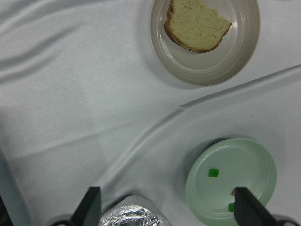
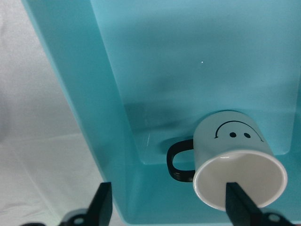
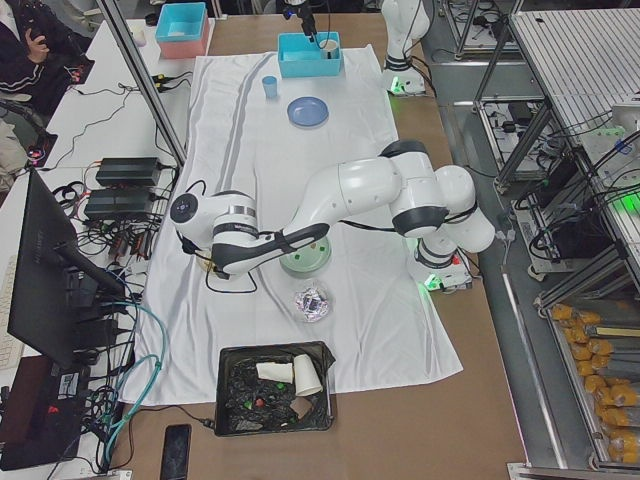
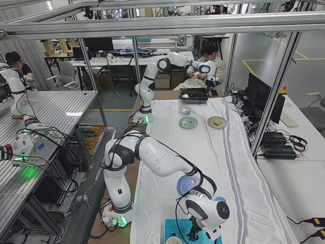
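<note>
My left gripper stands open with nothing between its fingers, high over the cloth near a beige plate (image 1: 202,70) with a bread slice (image 1: 195,26), a green plate (image 1: 235,179) with small green pieces, and a foil item (image 1: 131,216). My right gripper is open above a light blue bin (image 2: 197,61), in which a white mug (image 2: 230,136) with a black handle stands upright, below and between the fingers, apparently not held.
A blue plate (image 3: 307,112) and blue cup (image 3: 270,87) stand on the white cloth. A black bin (image 3: 240,390) with trash sits at the near edge. The middle of the cloth is clear.
</note>
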